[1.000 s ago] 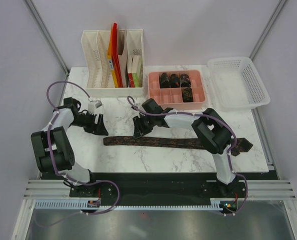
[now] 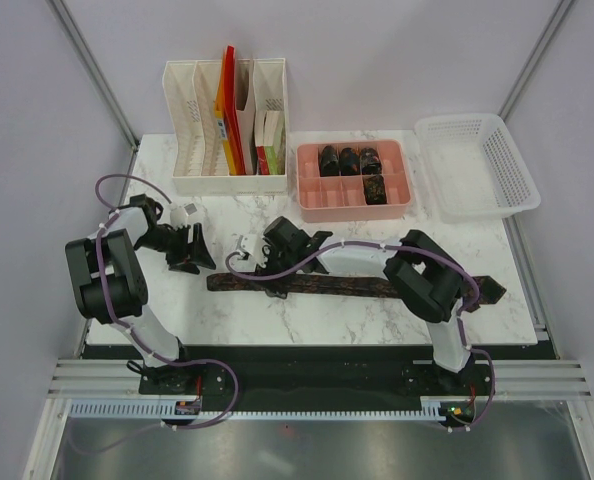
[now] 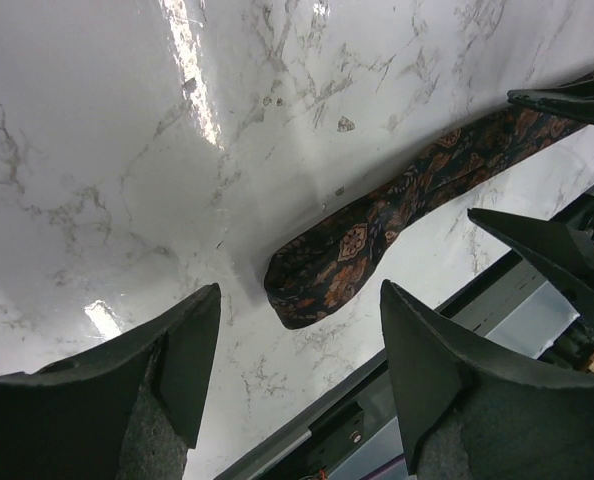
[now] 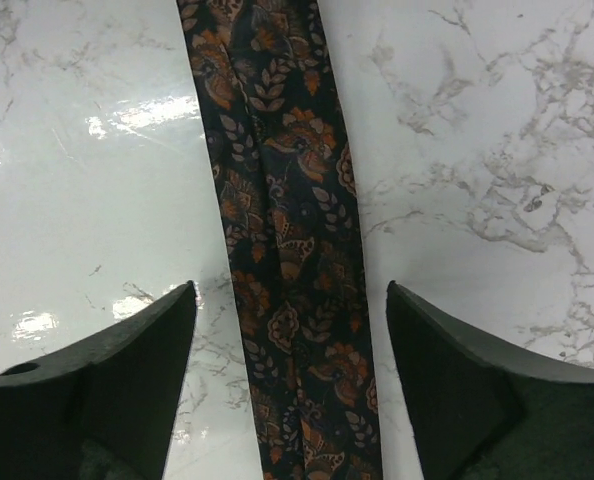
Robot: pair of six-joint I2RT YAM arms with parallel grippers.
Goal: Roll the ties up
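Note:
A dark floral tie (image 2: 337, 284) lies stretched flat across the marble table. My left gripper (image 2: 199, 262) is beside its left end, which shows slightly bunched (image 3: 332, 265) between and beyond the open fingers in the left wrist view. My right gripper (image 2: 275, 285) is over the tie a little right of that end, fingers apart, with the flat strip (image 4: 292, 300) running between them. The right gripper's dark fingertips also reach into the upper right of the left wrist view. Neither gripper holds the tie.
A pink divided box (image 2: 352, 210) holds several dark rolls at the back. A white file organizer (image 2: 182, 120) stands back left, an empty white basket (image 2: 474, 165) back right. A dark folded piece (image 2: 487, 290) lies at the right end. The table's front edge is close below.
My right gripper and arm have shifted toward the front, down over the tie, and turned somewhat. The left arm has moved only slightly. The tie lies in the same place.

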